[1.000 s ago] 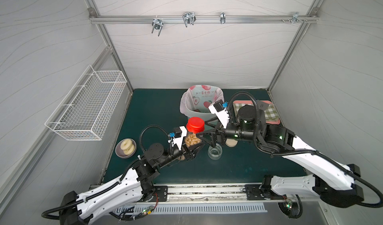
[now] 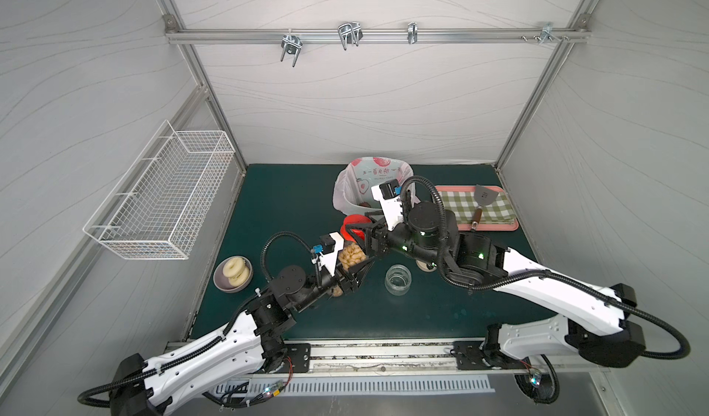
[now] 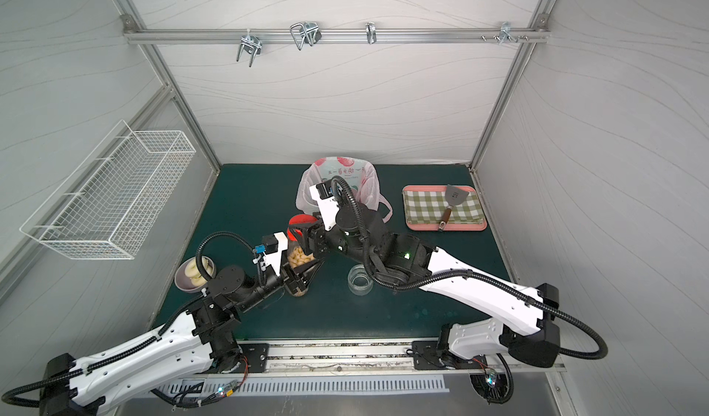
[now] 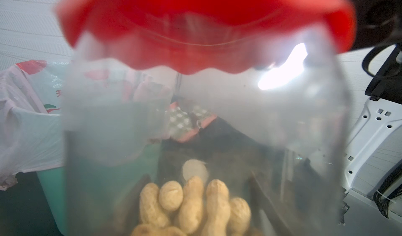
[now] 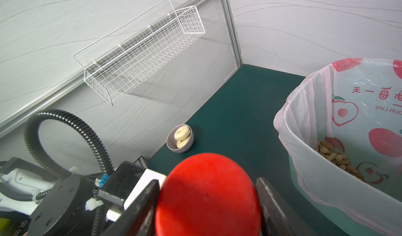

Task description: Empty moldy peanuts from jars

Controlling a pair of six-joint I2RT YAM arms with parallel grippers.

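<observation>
A clear jar of peanuts (image 4: 192, 206) with a red lid (image 5: 208, 194) is held in the air near the table's middle. My left gripper (image 2: 348, 272) is shut on the jar body. My right gripper (image 2: 358, 231) has come over the top and is shut on the red lid, which fills the gap between its fingers in the right wrist view. Behind them stands a bin lined with a printed plastic bag (image 5: 301, 160), with some peanuts (image 5: 337, 158) at its bottom.
An empty glass jar (image 2: 398, 279) stands right of the held jar. A bowl with pale rings (image 2: 232, 274) is at the left, a pink tray with cloth and spatula (image 3: 444, 227) at the back right. A wire basket (image 2: 162, 194) hangs on the left wall.
My right gripper has moved left onto the red lid and closed on it. The jar has shifted slightly left with the grippers.
</observation>
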